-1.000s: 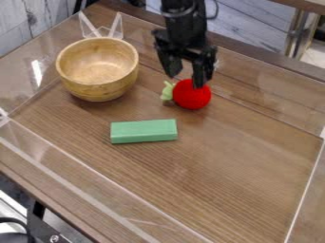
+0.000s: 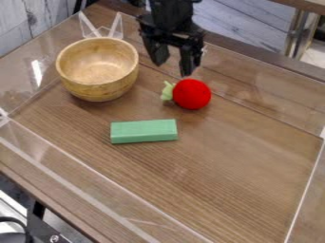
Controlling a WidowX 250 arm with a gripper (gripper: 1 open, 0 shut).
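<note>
The black robot gripper [image 2: 172, 52] hangs open at the top centre, just behind a red tomato-like object [image 2: 191, 94] with a green stem, and apart from it. A wooden bowl [image 2: 98, 87] sits left of the gripper. A green rectangular block [image 2: 143, 132] lies in front of them on the wooden table.
The wooden table [image 2: 229, 180] is clear across the front and right. A raised pale ledge [image 2: 287, 8] runs along the back right edge.
The gripper has moved back and to the left, away from above the red object. The bowl, red object and green block have stayed in place.
</note>
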